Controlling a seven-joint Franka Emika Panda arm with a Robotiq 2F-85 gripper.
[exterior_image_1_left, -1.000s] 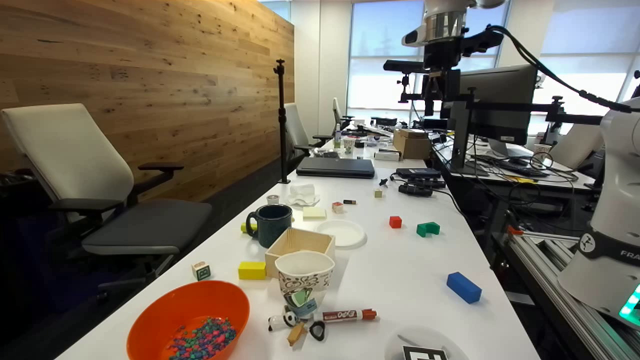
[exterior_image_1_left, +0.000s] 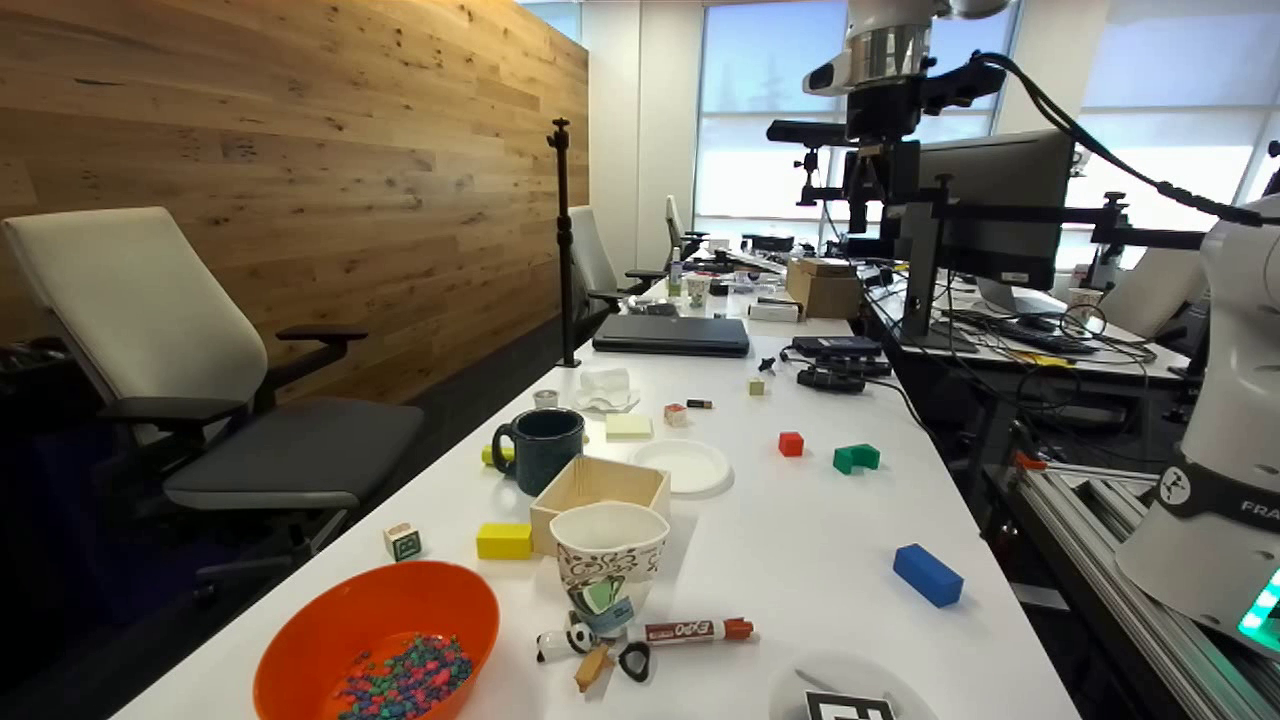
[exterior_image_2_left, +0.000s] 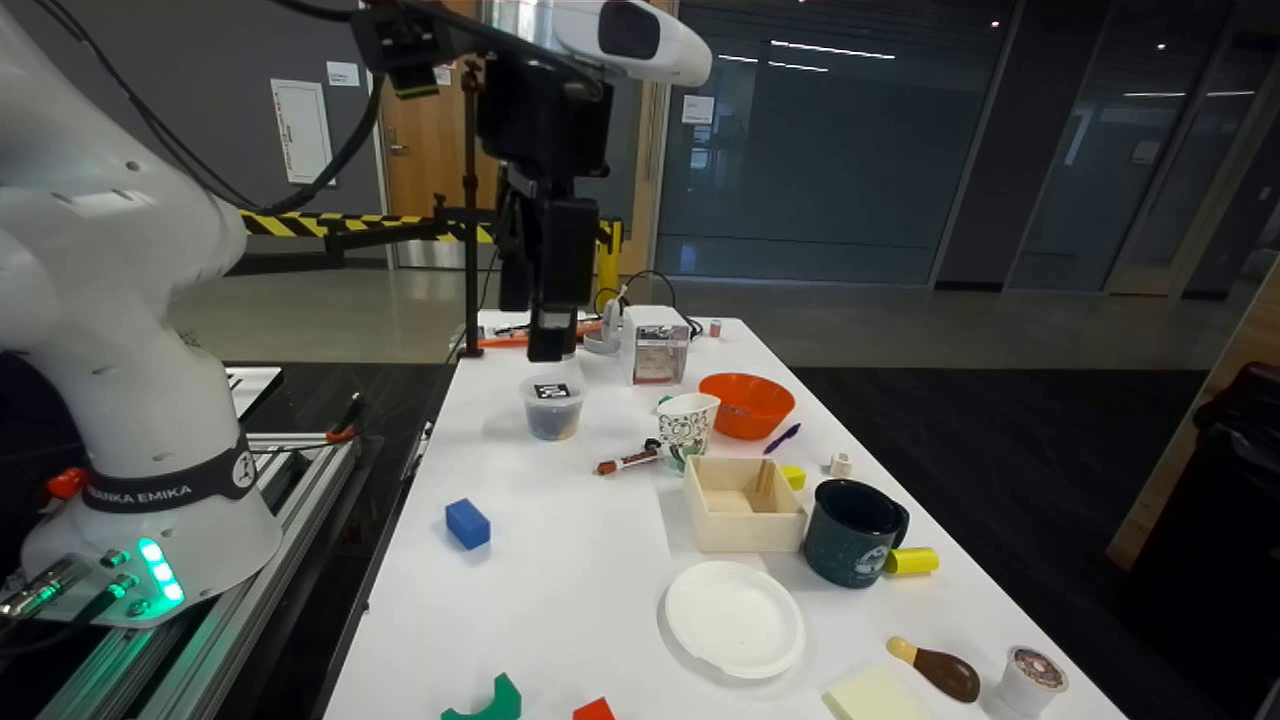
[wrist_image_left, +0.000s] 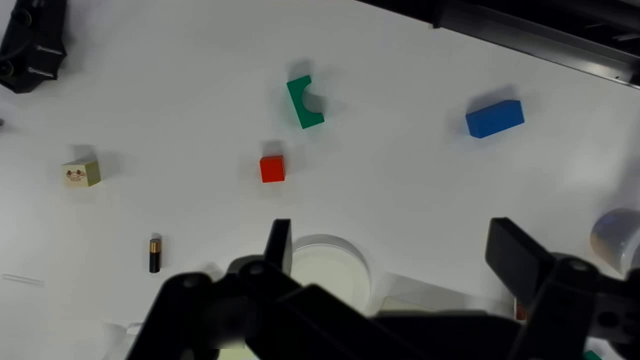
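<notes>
High over the table hangs my gripper, its two fingers wide apart in the wrist view with nothing held between them. Beneath it lie a red cube (wrist_image_left: 273, 169), a green arch block (wrist_image_left: 304, 103) and a blue block (wrist_image_left: 495, 119), all spaced apart on the white surface. A white plate (exterior_image_2_left: 734, 618) sits beside a wooden box (exterior_image_2_left: 746, 504) and a dark mug (exterior_image_2_left: 853, 532). The gripper's own body hides part of the plate and box from the wrist camera.
An orange bowl (exterior_image_1_left: 381, 638) with small coloured pieces, a patterned paper cup (exterior_image_1_left: 609, 546) and a red marker (exterior_image_1_left: 696, 630) occupy the near end in exterior view 1. A closed laptop (exterior_image_1_left: 671, 335) lies farther back. Open tabletop surrounds the red, green and blue blocks.
</notes>
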